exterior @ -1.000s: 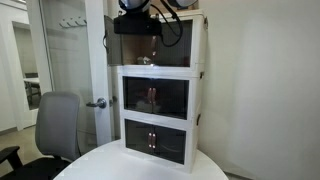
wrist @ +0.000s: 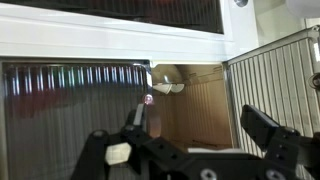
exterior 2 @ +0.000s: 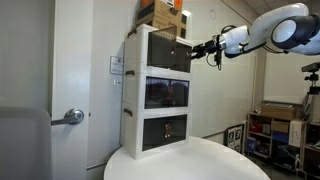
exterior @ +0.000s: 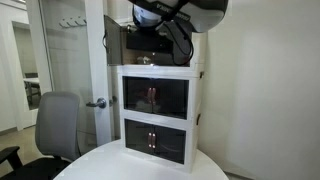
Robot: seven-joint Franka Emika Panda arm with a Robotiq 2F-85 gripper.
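A tall white cabinet has three tiers of dark-windowed doors. On its top tier one door stands swung open, seen in the wrist view as a ribbed panel on the right. The other top door is closed, with a small reddish handle at its edge. Between them the brown interior shows, with a small whitish item inside, hard to make out. My gripper is open before this tier, its fingers wide apart and nothing visible between them. In exterior view 2 the gripper is close to the top tier.
Middle doors and bottom doors are closed. Boxes sit on top of the cabinet. The round white table under the cabinet is otherwise bare. A grey chair and a door with a handle are alongside.
My gripper has come lower and a little to the right in exterior view 1, and now covers much of the top tier's opening. The cabinet doors look unchanged.
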